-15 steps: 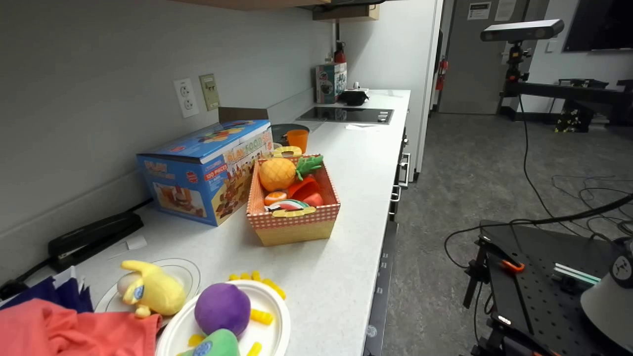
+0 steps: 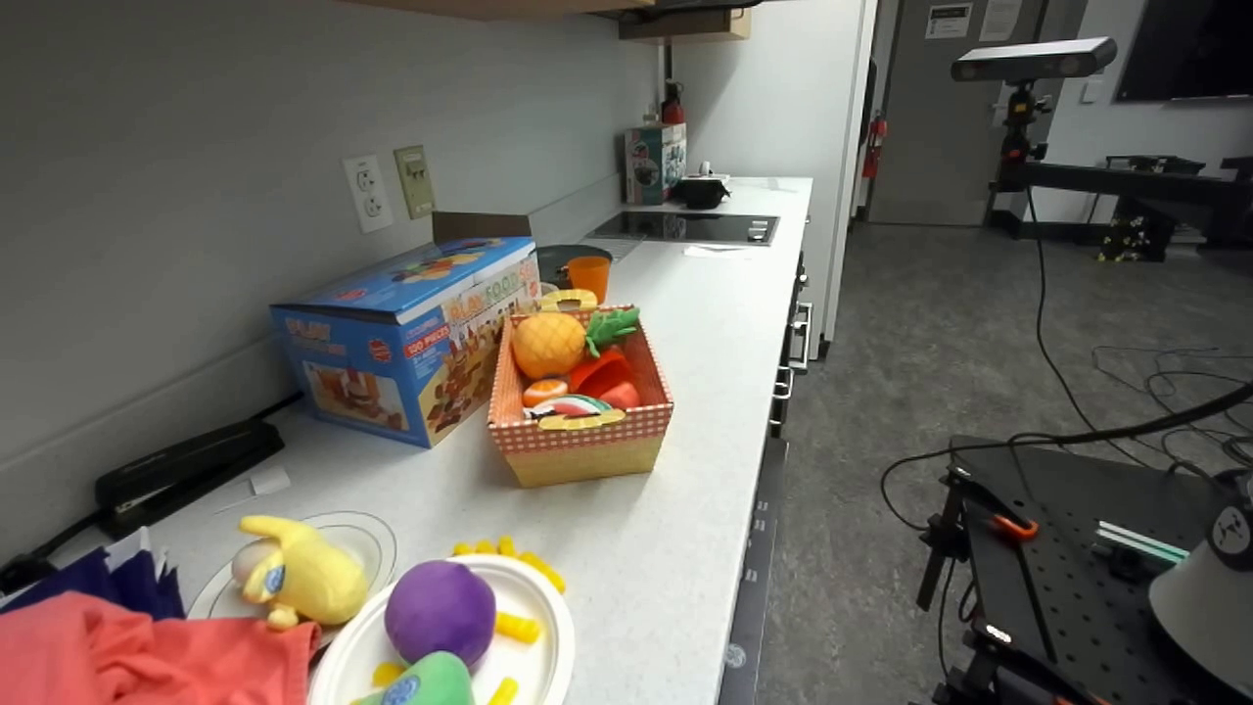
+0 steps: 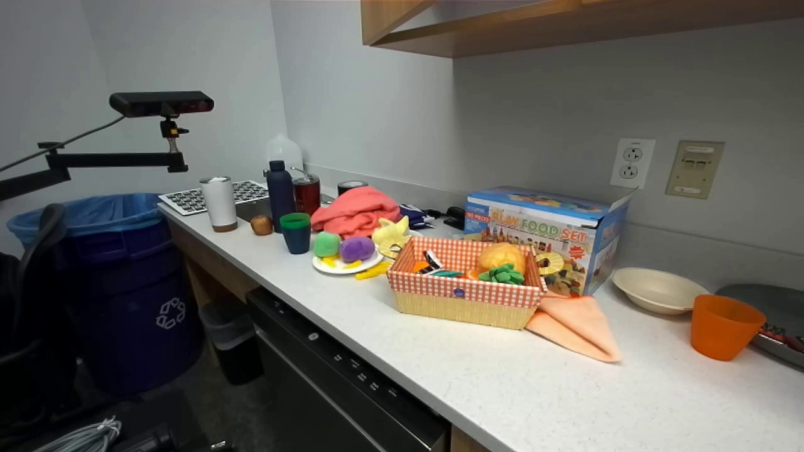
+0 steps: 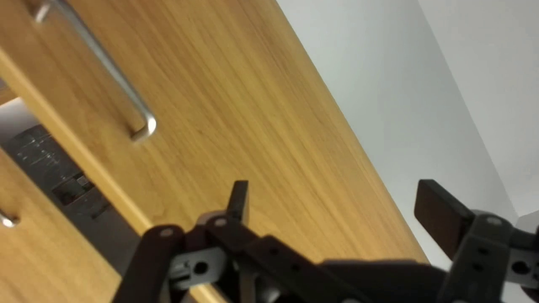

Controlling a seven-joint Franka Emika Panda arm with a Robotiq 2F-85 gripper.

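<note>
My gripper stands open, its two dark fingers far apart with nothing between them. Behind it in the wrist view are a wooden cabinet door [image 4: 227, 116] with a metal handle [image 4: 103, 58] and a pale wall [image 4: 404, 91]. Neither exterior view shows the gripper. On the counter a red-checked basket [image 2: 581, 452] holds a toy pineapple [image 2: 548, 345] and other toy food. A white plate [image 2: 546, 623] carries a purple plush toy [image 2: 440, 612], a green one [image 2: 425, 682] and yellow pieces. Beside it lies a yellow plush toy [image 2: 307, 574].
A blue play food box [image 2: 370, 352] stands against the wall by the basket. Bottles and cups, including a dark blue bottle [image 3: 280, 197], crowd the counter's far end. An orange cup [image 3: 725, 327] is near a beige bowl [image 3: 657, 290]. The counter's front strip is clear.
</note>
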